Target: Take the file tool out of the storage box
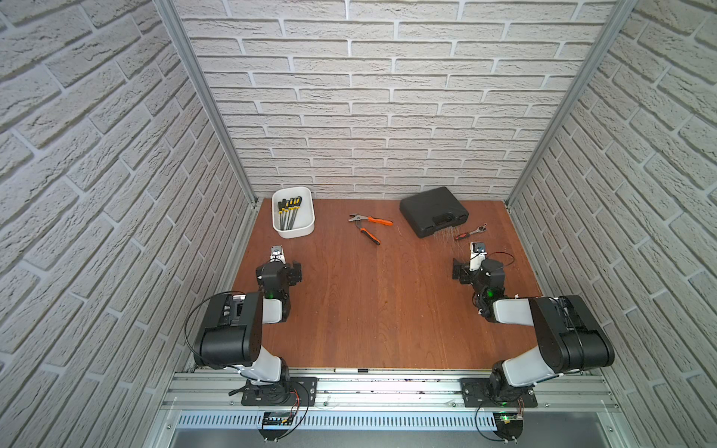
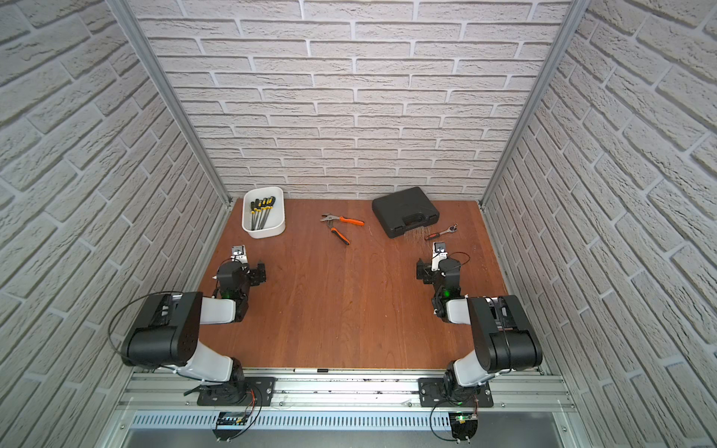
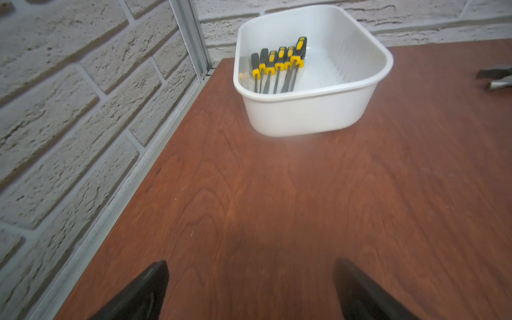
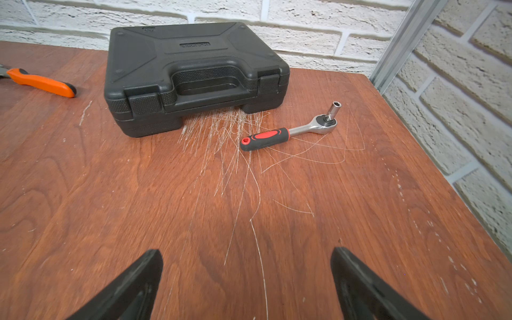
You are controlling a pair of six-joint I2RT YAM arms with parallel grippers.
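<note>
A white storage box [image 1: 292,230] at the back left holds several yellow-and-black handled tools [image 3: 277,66] with metal shafts, seen side by side in the left wrist view; which is which is hard to tell. My left gripper stands open in front of the box, low over bare wood, with nothing between its fingers. My right gripper is also open and empty, in front of a black case at the back right.
The black case [image 4: 197,48] has fine scratches on the table in front of it and a ratchet [image 4: 264,138] beside it. Orange-handled pliers [image 1: 377,221] lie at back centre. The middle and front of the table [image 1: 381,298] are clear.
</note>
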